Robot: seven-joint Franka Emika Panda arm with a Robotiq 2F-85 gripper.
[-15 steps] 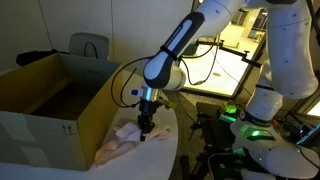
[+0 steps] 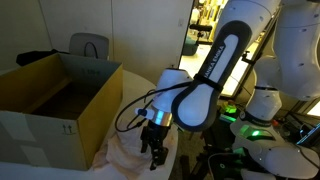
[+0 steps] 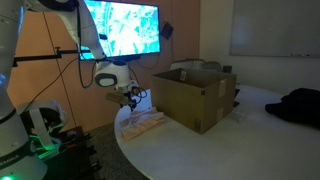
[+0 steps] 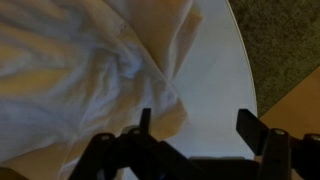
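A pale pinkish cloth lies loosely crumpled on the white table, beside the cardboard box. My gripper points down over the cloth's near right part. In the wrist view the cloth fills the left side, with folds and a corner near the left finger. The two fingers stand apart, so my gripper is open, and mostly bare table shows between them. Exterior view 2 has the cloth near the table's edge; whether the fingertips touch it cannot be made out.
The large open cardboard box stands left of the cloth. Close to the gripper runs the table's curved edge, with dark floor beyond. Open white tabletop stretches away on the box's other side. A grey chair is behind.
The arm has come toward the near right in exterior view 1, its gripper shifting from the cloth's middle to its near right side. The cloth appears lower and more spread than one second ago.
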